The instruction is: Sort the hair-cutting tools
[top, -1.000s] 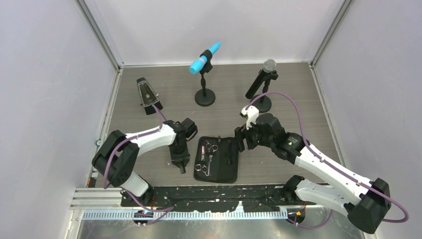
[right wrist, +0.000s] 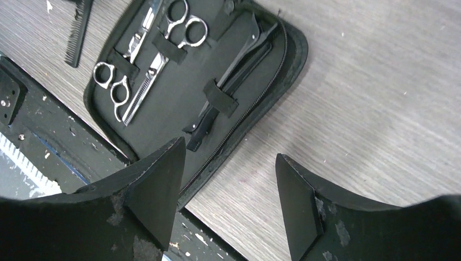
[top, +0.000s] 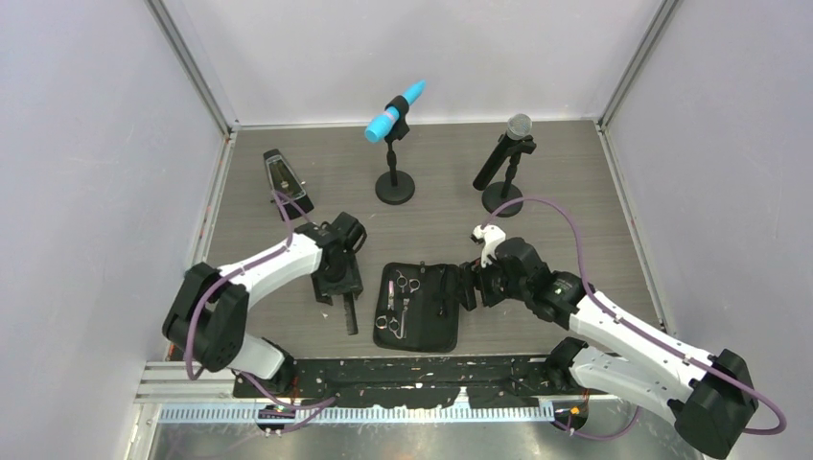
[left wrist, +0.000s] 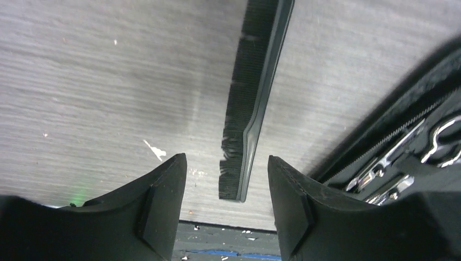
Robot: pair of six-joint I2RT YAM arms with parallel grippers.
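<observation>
A black comb (left wrist: 253,98) lies flat on the table left of the case, teeth to the left. Above it hovers my left gripper, wide open and gripping nothing; in the top view it covers the comb's far part. The black zip case (top: 429,335) lies unfolded. Two pairs of silver scissors (right wrist: 176,46) (right wrist: 124,86) sit under straps in its left half, and a dark folding razor (right wrist: 228,81) is strapped in the right half. My right gripper is over the case's right edge, fingers apart, with only case and table visible between them.
At the back stand a holder with a blue object (top: 395,113) and a microphone on a stand (top: 503,158). A dark metronome-like box (top: 286,180) is at the back left. Bare table spans the middle and right.
The left gripper has shifted left and away from the front edge, baring more of the comb. My right gripper has moved slightly toward the front. The case and its tools look unmoved.
</observation>
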